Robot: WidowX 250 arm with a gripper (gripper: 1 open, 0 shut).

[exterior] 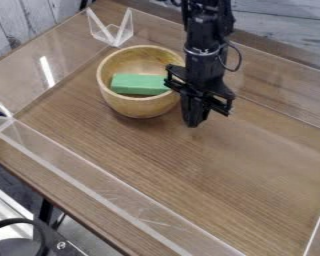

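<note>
A wooden bowl (129, 104) sits on the table's upper left, with a green block (139, 84) inside it. My black gripper (196, 114) hangs just to the right of the bowl, low over the tabletop, pointing down. Its fingertips look close together, with nothing visible between them; whether they touch the table is unclear.
A clear, V-shaped plastic piece (111, 32) stands behind the bowl at the back left. The wooden table (190, 190) is clear in front and to the right. A dark cable and a black object show at the lower left edge.
</note>
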